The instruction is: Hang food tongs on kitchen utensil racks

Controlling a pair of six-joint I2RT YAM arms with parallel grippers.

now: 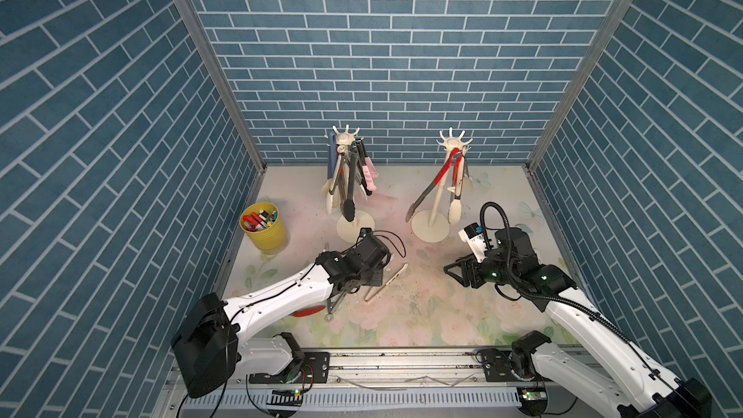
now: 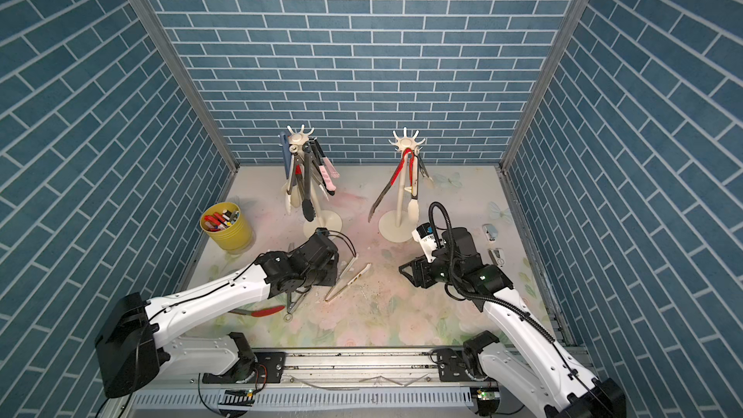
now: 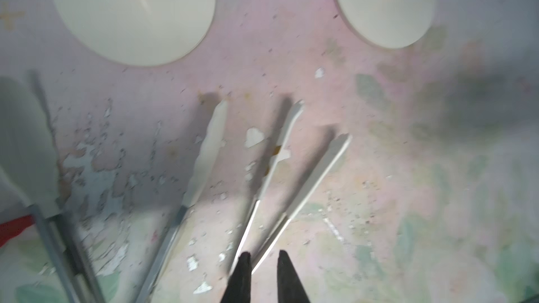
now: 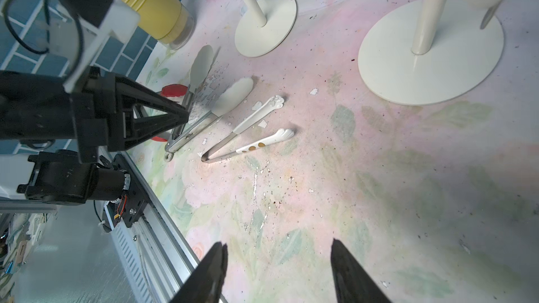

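White tongs with brown spots (image 4: 261,143) lie spread on the table. To their left, larger steel tongs (image 4: 193,129) with pale broad ends lie flat, also spread. A red-handled utensil (image 2: 267,311) lies partly under my left arm. In the left wrist view, my left gripper hovers by the lower part of the white tongs; a narrow gap shows between its fingers, and I cannot make out anything held. My right gripper is open above bare table. Two cream racks, left (image 1: 355,226) and right (image 1: 430,226), stand behind.
Several utensils hang on the left rack, and others, including red-handled tongs (image 1: 446,168), on the right one. A yellow bucket (image 1: 267,238) of pens stands at the left. Open table lies between the white tongs and my right gripper.
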